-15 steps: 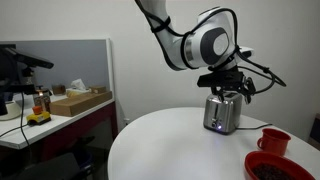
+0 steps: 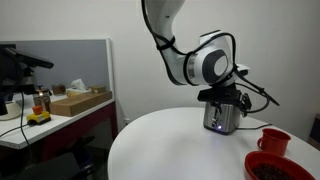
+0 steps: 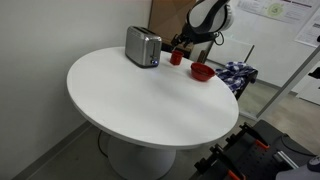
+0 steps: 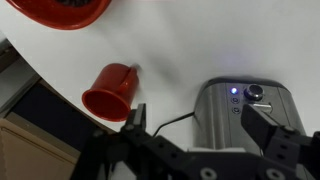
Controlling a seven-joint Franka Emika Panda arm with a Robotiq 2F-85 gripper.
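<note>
A silver toaster (image 2: 220,119) stands at the back of the round white table, its upper part partly hidden by my gripper in the first exterior view. In the wrist view the toaster (image 4: 213,110) shows its lit button and knob, between and beyond my open gripper. Nothing shows between the fingers. A red mug (image 4: 112,88) lies left of the toaster in that view, and a red bowl (image 4: 80,18) is farther up. From the other side, the toaster (image 3: 143,48), mug (image 3: 176,58) and bowl (image 3: 202,72) appear near the table's far edge.
Much of the white table (image 3: 140,100) is bare. A dark cord (image 2: 253,127) runs from the toaster toward the mug. Boxes (image 2: 80,102) and bottles (image 2: 40,104) stand on a separate surface at the left. Patterned cloth (image 3: 236,77) lies beyond the bowl.
My gripper has come down and a little to the left, from above the toaster to in front of its upper part. Toaster, mug and bowl have stayed put.
</note>
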